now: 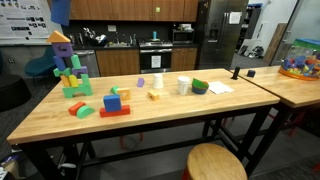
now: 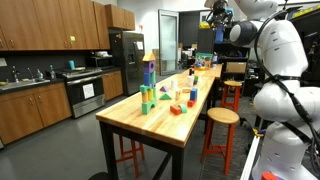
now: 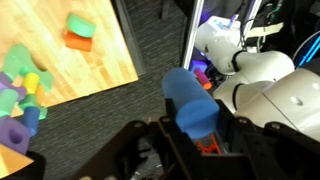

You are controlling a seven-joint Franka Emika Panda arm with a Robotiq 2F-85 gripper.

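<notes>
A blue cylinder-like object (image 3: 190, 105) fills the middle of the wrist view, with my gripper shut on it; its fingers are hard to make out there. In exterior view 2 my gripper (image 2: 215, 16) is high at the upper right, with the blue object (image 2: 219, 36) below it. Exterior view 1 shows the blue object (image 1: 60, 12) at the top left edge, above a tower of coloured blocks (image 1: 74, 82) and apart from it. The tower has green blocks low down and a purple block (image 1: 62, 50) near its top.
On the wooden table (image 1: 170, 111) are a red block (image 1: 115, 112) with a blue block (image 1: 113, 103), a white cup (image 1: 184, 85) and a green bowl (image 1: 200, 87). A round stool (image 1: 215, 162) stands in front. The table's front middle is clear.
</notes>
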